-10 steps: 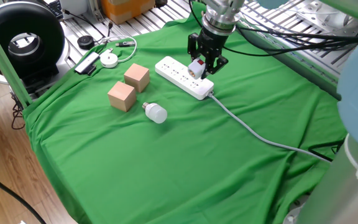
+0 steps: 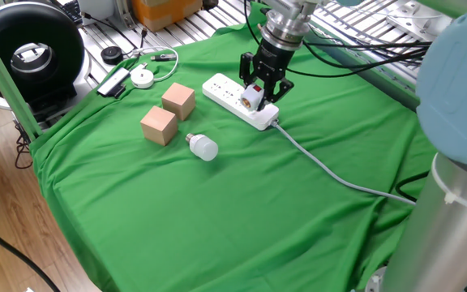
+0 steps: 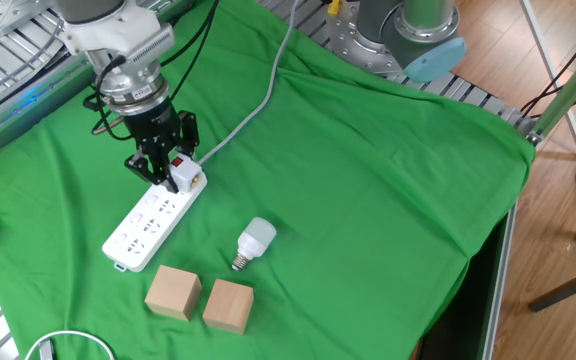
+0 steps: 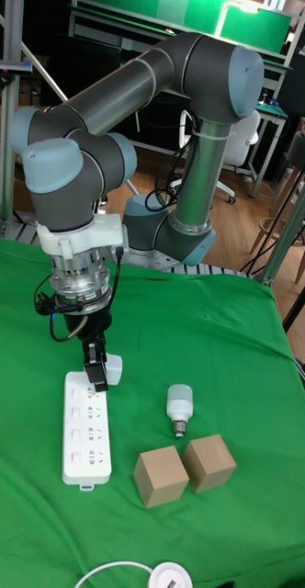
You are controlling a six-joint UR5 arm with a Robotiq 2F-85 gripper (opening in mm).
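My gripper (image 2: 256, 91) points down over one end of the white power strip (image 2: 225, 92), shut on a small white lamp socket adapter (image 2: 251, 99) with a red switch. In the second exterior view, the adapter (image 3: 185, 176) sits at the strip's cable end. From the third exterior view, it shows beside the dark fingers (image 4: 96, 372), at the strip's far end. The frames do not make clear whether its pins are inside an outlet, as its underside is hidden. A white light bulb (image 2: 204, 148) lies on its side on the green cloth, apart from the strip.
Two wooden cubes (image 2: 160, 126) stand close together near the bulb. The strip's grey cable (image 2: 331, 171) runs across the cloth toward the arm's base. A round white charger (image 2: 142, 77) with its cord lies at the cloth's edge. The front of the cloth (image 2: 242, 227) is clear.
With the adapter in it, my gripper has shifted slightly left and sits a little lower in view. The strip, bulb and cubes have stayed put.
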